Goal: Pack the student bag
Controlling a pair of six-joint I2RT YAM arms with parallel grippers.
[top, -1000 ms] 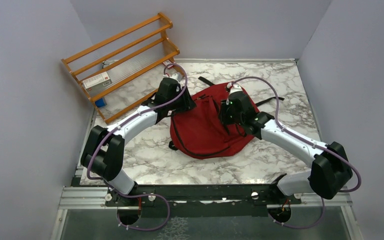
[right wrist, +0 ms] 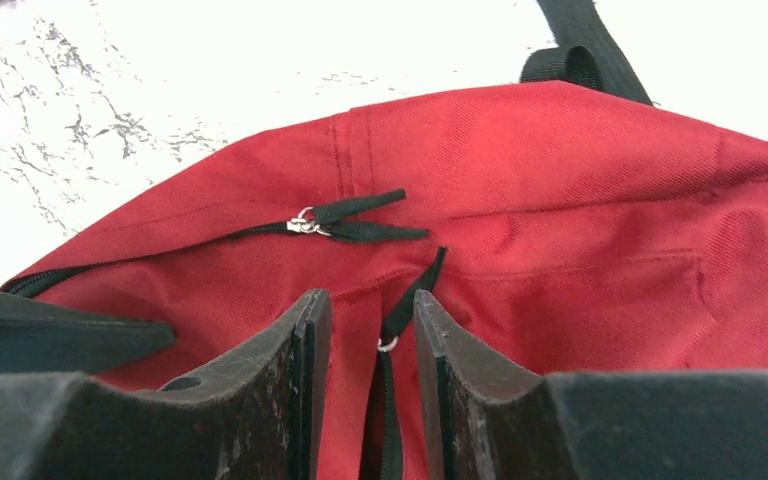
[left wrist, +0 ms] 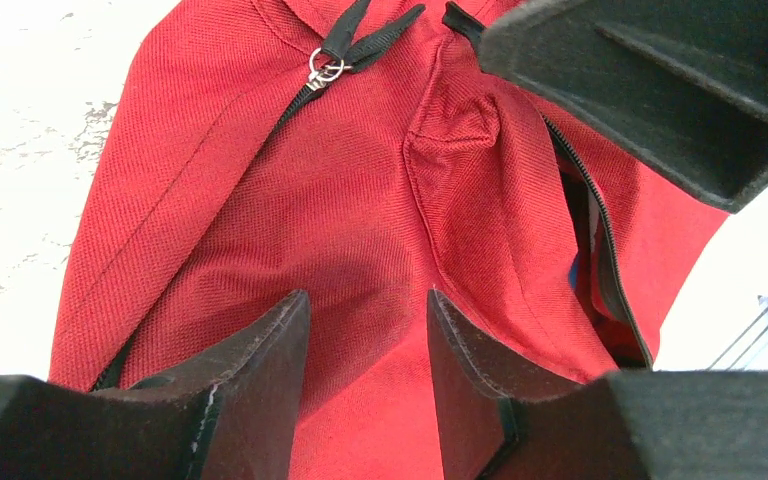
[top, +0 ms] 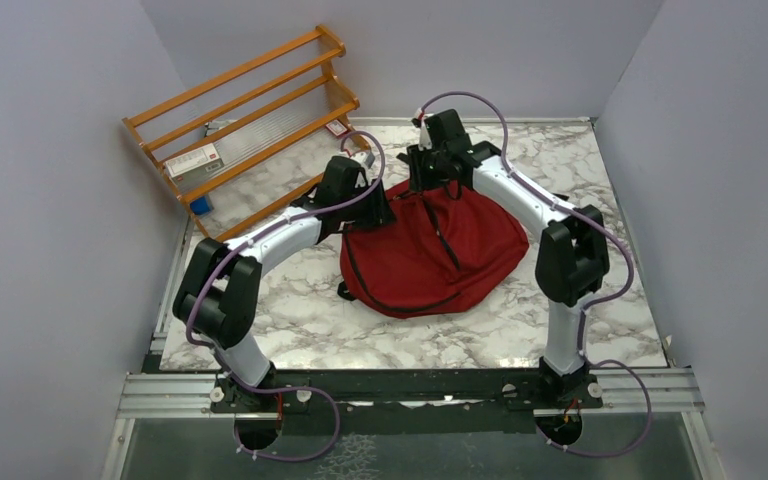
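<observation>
A red bag (top: pixel 430 270) lies flat on the marble table, with black zips and pull tabs along its top. My left gripper (top: pixel 375 205) hovers over the bag's upper left, fingers parted (left wrist: pixel 368 340) with red fabric and a zip pull with a metal ring visible beyond them. Close to its right, over the bag's top edge, my right gripper (top: pixel 420 165) stands open (right wrist: pixel 372 330), above a zip pull (right wrist: pixel 400 310). Another zip pull with a metal ring (right wrist: pixel 310 222) lies just above that. A black strap (right wrist: pixel 590 50) extends behind the bag.
A wooden rack (top: pixel 240 80) at the back left holds a light boxed item (top: pixel 193 160) and a blue item (top: pixel 200 205). Bare marble (top: pixel 260 330) surrounds the bag. Grey walls bound the table at back and sides.
My right gripper has moved back and left to the bag's top edge, near my left gripper. The left arm has shifted slightly down and right. The bag looks about the same.
</observation>
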